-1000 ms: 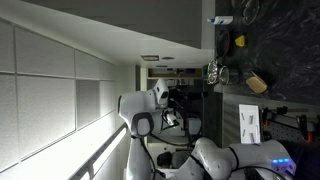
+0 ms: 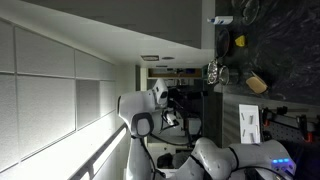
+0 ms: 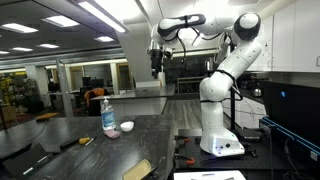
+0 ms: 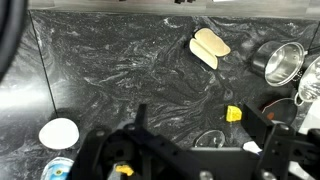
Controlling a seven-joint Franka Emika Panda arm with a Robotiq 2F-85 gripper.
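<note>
High above the dark counter (image 3: 105, 165), my gripper stands open, its two dark fingers wide apart and nothing between them. In exterior view 2 the gripper hangs at the end of the raised white arm (image 3: 215, 40). Far below in the wrist view lie two joined tan oval shapes, perhaps a wooden board or bread (image 4: 208, 47). A small yellow block (image 4: 233, 113) lies towards the right, and another yellow item (image 4: 124, 169) is partly cut off by the bottom edge. A white round bowl (image 4: 59, 133) stands on the left.
Metal pots (image 4: 278, 62) crowd the right side of the wrist view, with a clear glass (image 4: 210, 139) lower down. A tall bottle (image 3: 108, 115) stands near the bowl. Bare counter (image 4: 110, 75) fills the middle left.
</note>
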